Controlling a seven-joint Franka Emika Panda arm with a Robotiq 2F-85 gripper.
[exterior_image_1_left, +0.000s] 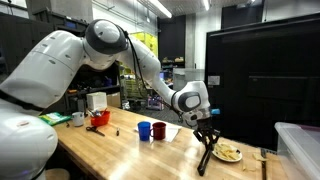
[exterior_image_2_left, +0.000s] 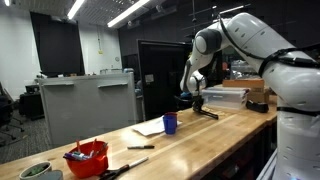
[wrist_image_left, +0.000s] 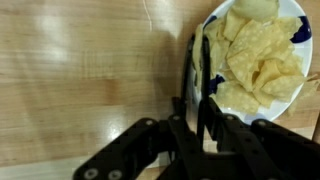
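A long, thin black utensil (exterior_image_1_left: 205, 160) slants down from my gripper (exterior_image_1_left: 207, 137) toward the wooden table in exterior view 1. In the wrist view my gripper is shut on this utensil (wrist_image_left: 206, 65), which reaches over the near edge of the plate; what kind of utensil it is, I cannot tell. Beside it sits a white plate with a blue-patterned rim (wrist_image_left: 303, 33), heaped with yellow chips (wrist_image_left: 262, 60). Exterior view 2 shows the utensil (exterior_image_2_left: 208, 114) dark and small near the far end of the table.
A blue cup (exterior_image_1_left: 144, 130) and a dark red cup (exterior_image_1_left: 159, 131) stand left of the gripper. Farther left are a red basket (exterior_image_1_left: 100, 117) and a dark-handled tool (exterior_image_2_left: 125, 168). Right of the plate lies a thin utensil (exterior_image_1_left: 263, 164). Bare table spreads across the front middle.
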